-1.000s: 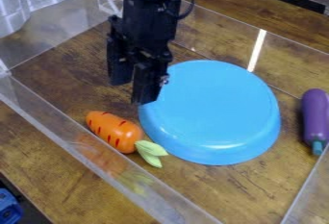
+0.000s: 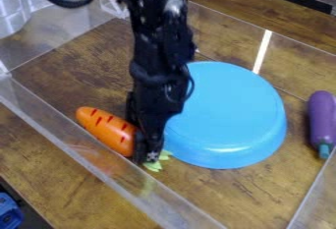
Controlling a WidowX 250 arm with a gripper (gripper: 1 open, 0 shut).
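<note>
An orange toy carrot (image 2: 105, 125) with dark markings and pale green leaves (image 2: 157, 162) lies near the clear front-left wall of the wooden tray. My black gripper (image 2: 144, 140) is lowered over its leafy end and right side, hiding part of it. The fingertips are dark and overlap the carrot, so whether they stand open or shut on it cannot be told.
A blue round disc (image 2: 223, 115) sits just right of the gripper. A purple toy eggplant (image 2: 321, 123) lies at the right edge. Bare wood (image 2: 66, 66) spreads at the back left; clear walls (image 2: 92, 174) border the front.
The gripper has come down and forward onto the carrot. The carrot has shifted slightly left and up, with its leaves now partly covered.
</note>
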